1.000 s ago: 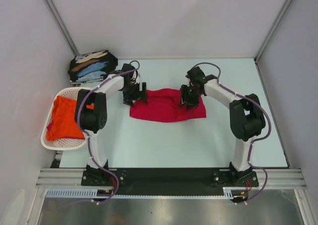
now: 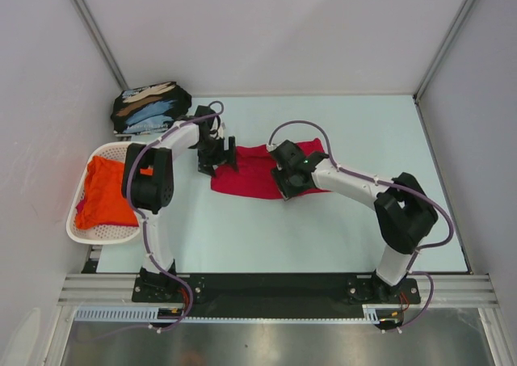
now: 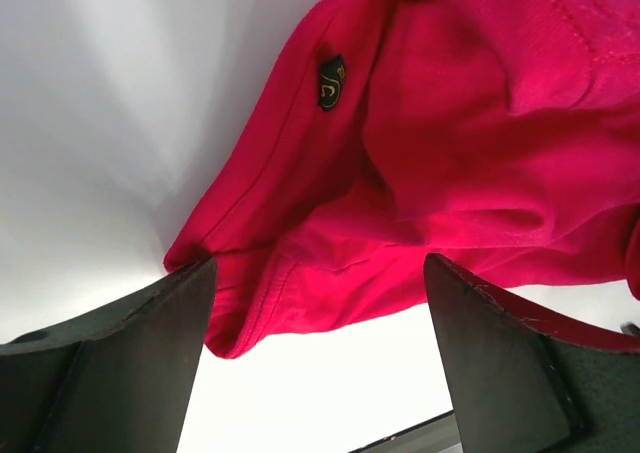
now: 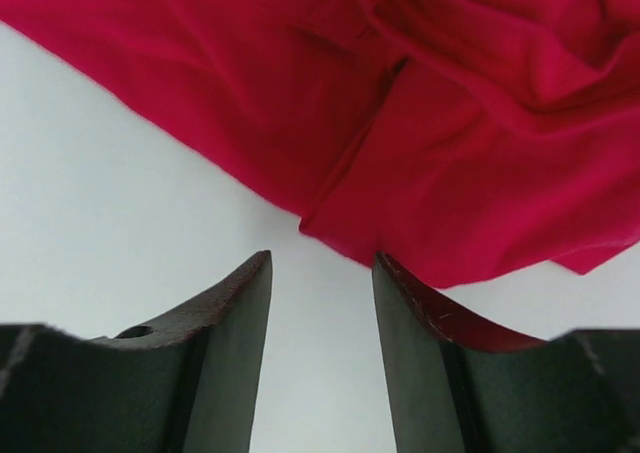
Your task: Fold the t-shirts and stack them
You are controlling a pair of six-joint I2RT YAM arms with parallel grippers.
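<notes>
A red t-shirt (image 2: 250, 176) lies crumpled across the middle of the table, its bottom edge fairly straight. Over its left end is my left gripper (image 2: 218, 169); in the left wrist view the fingers (image 3: 130, 363) stand apart, with a corner of red cloth (image 3: 250, 313) beyond them and nothing gripped. My right gripper (image 2: 283, 195) is open above the shirt's lower edge, right of its middle. In the right wrist view the red cloth (image 4: 400, 193) lies just beyond its fingertips, with bare table between them.
On the left a white basket (image 2: 74, 225) holds orange cloth (image 2: 107, 192). A stack of folded dark and blue shirts (image 2: 152, 107) sits at the back left. The table (image 2: 283, 237) is clear in front of the red shirt and to its right.
My right gripper has moved left and toward the front, from over the shirt's right part to its lower edge. The left arm has barely moved.
</notes>
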